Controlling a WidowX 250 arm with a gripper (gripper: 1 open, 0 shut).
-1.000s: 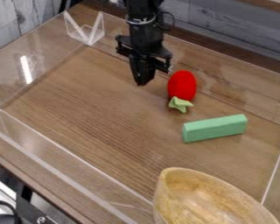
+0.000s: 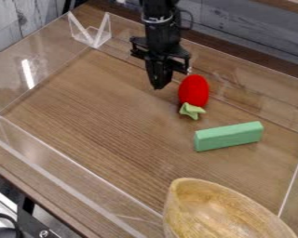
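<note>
My black gripper (image 2: 159, 67) hangs over the back of the wooden table, shut, with nothing visible between its fingers. Just right of it and a little nearer lies a red rounded object (image 2: 194, 91) with a pale green star-shaped piece (image 2: 192, 111) at its near end. A mint green block (image 2: 227, 136) lies farther to the right and nearer.
A cream oval bowl (image 2: 223, 212) fills the near right corner. A clear plastic holder (image 2: 89, 28) stands at the back left. The left and middle of the table (image 2: 89, 121) are clear. A wall runs along the back.
The gripper and arm have shifted slightly to the right. The objects on the table have not moved.
</note>
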